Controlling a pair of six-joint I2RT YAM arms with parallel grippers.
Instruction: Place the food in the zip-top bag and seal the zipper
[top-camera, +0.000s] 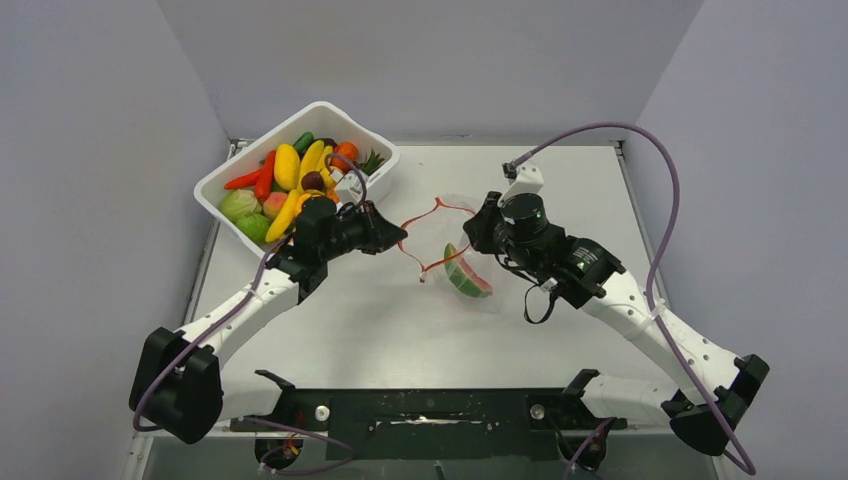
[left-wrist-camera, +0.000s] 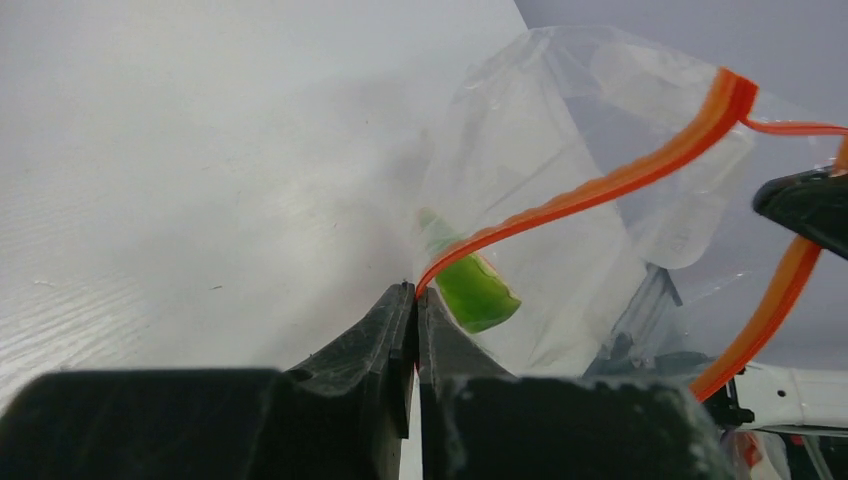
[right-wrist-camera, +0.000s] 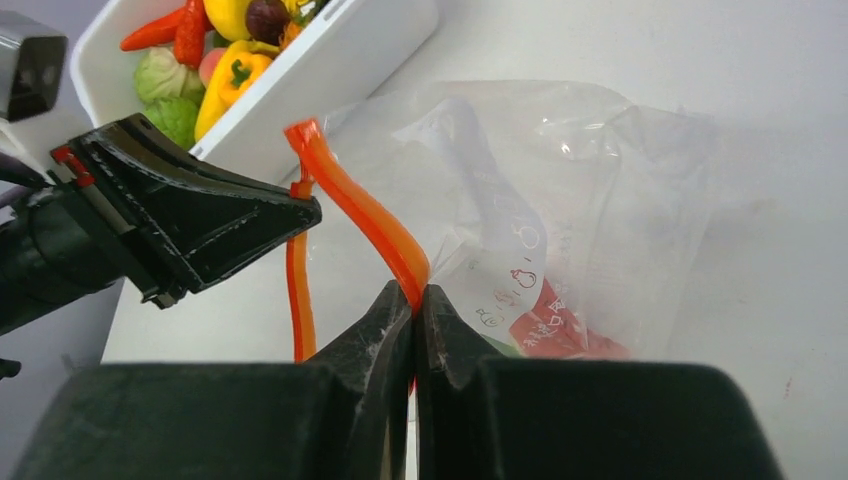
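A clear zip top bag with an orange zipper rim (top-camera: 435, 265) is held with its mouth spread wide between my two grippers. My left gripper (top-camera: 403, 236) is shut on the rim's left side; in the left wrist view the orange strip (left-wrist-camera: 610, 185) runs down between the fingertips. On the opposite side, my right gripper (top-camera: 472, 236) is shut, the orange strip (right-wrist-camera: 372, 215) passing between its fingers. Inside the bag lies a watermelon slice (top-camera: 467, 277), its green rind (left-wrist-camera: 476, 295) visible in the left wrist view and red flesh in the right.
At the back left stands a white bin (top-camera: 385, 150) full of fruit and vegetables, close behind my left arm. Bare table (top-camera: 330, 340) lies in front of the bag, and the far right of the table is clear too.
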